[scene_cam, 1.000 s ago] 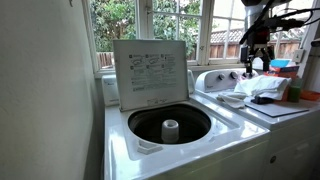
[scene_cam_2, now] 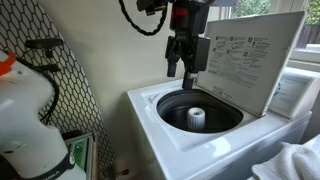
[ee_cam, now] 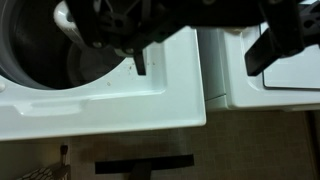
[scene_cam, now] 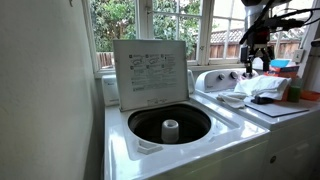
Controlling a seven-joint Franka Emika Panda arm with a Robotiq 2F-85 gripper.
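Observation:
The washing machine (scene_cam: pixel 118 150) stands with its lid (scene_cam: pixel 152 72) raised. Inside its round tub (scene_cam_2: pixel 182 112) the pale agitator (scene_cam_2: pixel 196 119) shows, and I see no laundry there. My gripper (scene_cam_2: pixel 180 76) hangs fingers-down in the air, clear of the machine. Its two fingers are spread apart in the wrist view, the gripper being open with nothing between them. Below it there lie the washer's white edge and the neighbouring machine. A white cloth (scene_cam: pixel 262 87) rests in a heap on the right-hand machine, below the gripper in exterior view 1.
A green container (scene_cam: pixel 294 93) and an orange item (scene_cam: pixel 285 72) sit near the cloth at the right. The lid stands upright at the back of the tub. A wall (scene_cam: pixel 45 90) closes in the left side. The tub's opening is uncovered.

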